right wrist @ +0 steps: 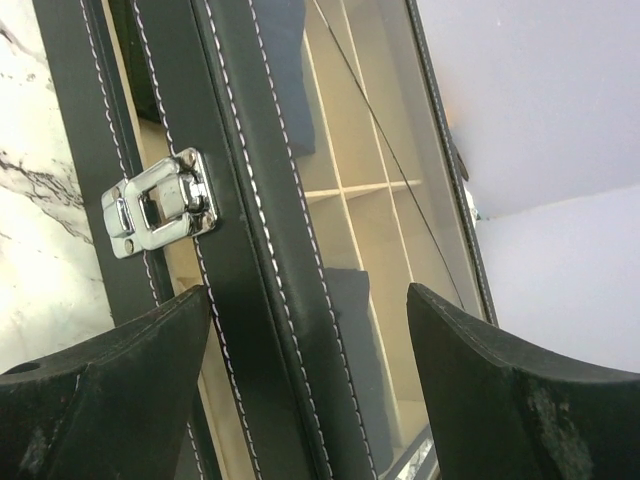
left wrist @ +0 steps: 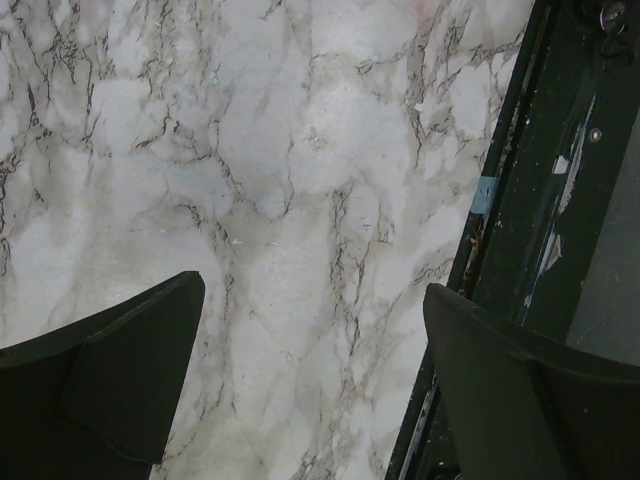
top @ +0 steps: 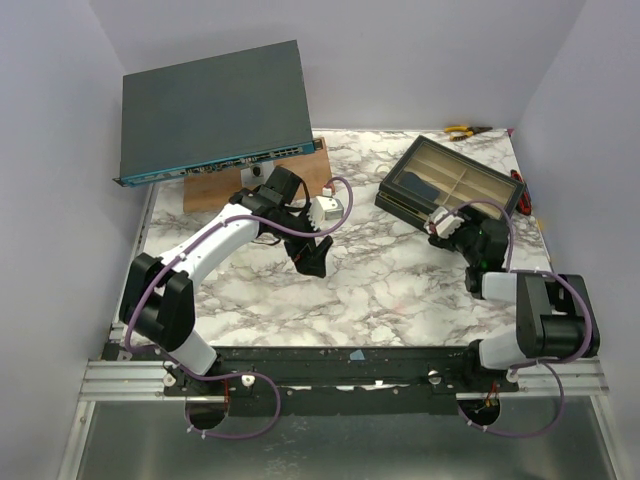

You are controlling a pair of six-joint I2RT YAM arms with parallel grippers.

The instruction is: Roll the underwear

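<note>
A black case with a cream compartmented interior sits at the back right; dark grey fabric lies in its compartments. My right gripper is at the case's front edge, fingers apart on either side of its stitched black rim, near a metal latch. Whether they touch the rim is unclear. My left gripper hangs open over bare marble, nothing between its fingers. I cannot tell whether the fabric is underwear.
A large dark panel over a wooden board fills the back left. Pliers and a red tool lie near the case. The centre and front of the marble table are clear.
</note>
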